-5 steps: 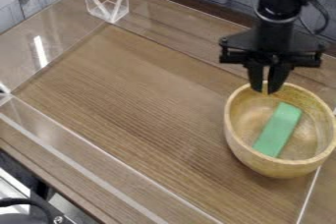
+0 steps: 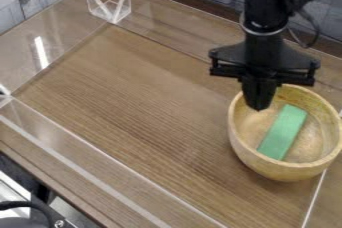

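Note:
A wide tan bowl (image 2: pixel 242 146) sits at the right of the wooden table, with a green rectangular block (image 2: pixel 281 132) lying inside it. My black gripper (image 2: pixel 262 87) is over the bowl's back rim, just behind the green block. It appears shut, with nothing visible between its fingers, though the tips are partly dark and hard to make out.
A small clear wire-like or plastic object (image 2: pixel 110 4) stands at the back left. The left and middle of the wooden table (image 2: pixel 120 102) are otherwise bare. The table's edge runs along the left, with dark items beyond it at the lower left.
The arm has shifted slightly left and down toward the viewer compared with about a second ago, now lower over the bowl's back rim. The bowl and block look unmoved.

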